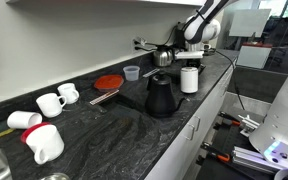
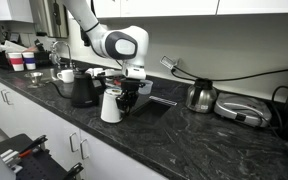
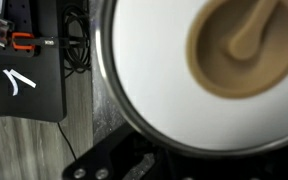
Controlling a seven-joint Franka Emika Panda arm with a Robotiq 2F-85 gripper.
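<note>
A white canister (image 1: 189,80) with a metal rim stands near the counter's front edge, at the far end in exterior view 1. In exterior view 2 the same canister (image 2: 111,106) appears upright at the left of my gripper (image 2: 127,101), which is shut on its side. Close up in the wrist view, the canister's round white lid (image 3: 159,55) fills the upper right, with a tan knob (image 3: 246,45) in a round recess. Dark gripper parts show under its rim; the fingertips and their exact contact are hidden.
A black kettle (image 1: 162,97) stands close to the canister. White mugs (image 1: 50,104), a red plate (image 1: 109,82) and a clear tub (image 1: 132,73) lie farther along. A steel kettle (image 2: 201,96) and a toaster (image 2: 242,109) stand by the wall; the counter (image 2: 219,150) before them is clear.
</note>
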